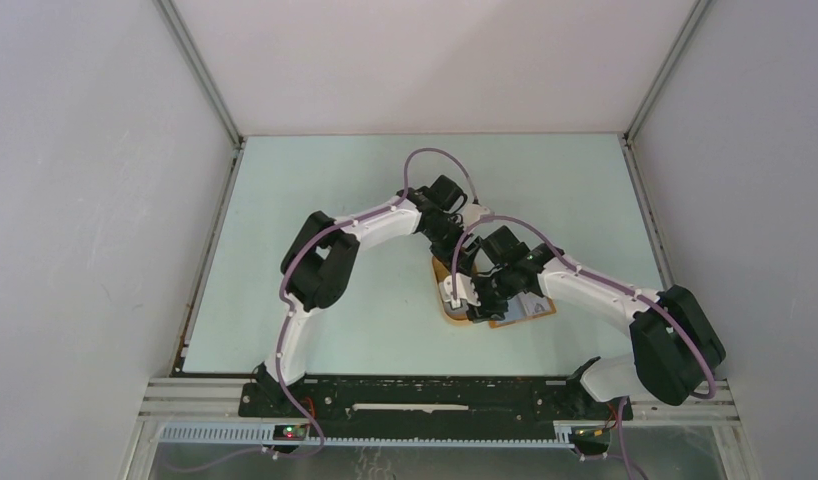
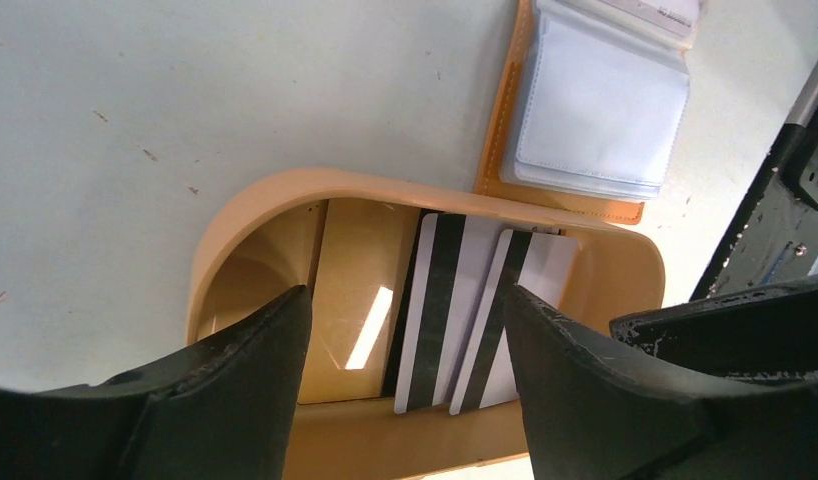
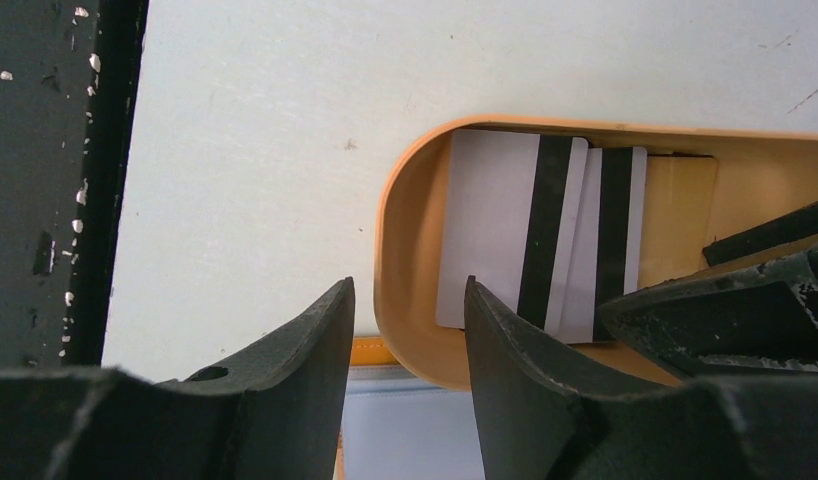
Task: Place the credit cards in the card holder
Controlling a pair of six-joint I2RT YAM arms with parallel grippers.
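Observation:
Two white cards with black stripes lie overlapping in an oval tan tray, one card (image 2: 447,310) beside the other card (image 3: 495,220). A gold card (image 2: 360,290) lies in the tray too, left of them in the left wrist view. Over the tray my left gripper stands open, its fingers apart above the cards and holding nothing. My right gripper hangs above the tray's rim with its fingers parted and nothing between them. The card holder (image 2: 600,105), orange with clear pockets, lies flat right against the tray's outside.
The tray wall (image 3: 390,240) rises around the cards. Both grippers are close together over it; one black finger of the other arm (image 3: 725,300) shows in the right wrist view. The table's left half (image 1: 275,230) is clear.

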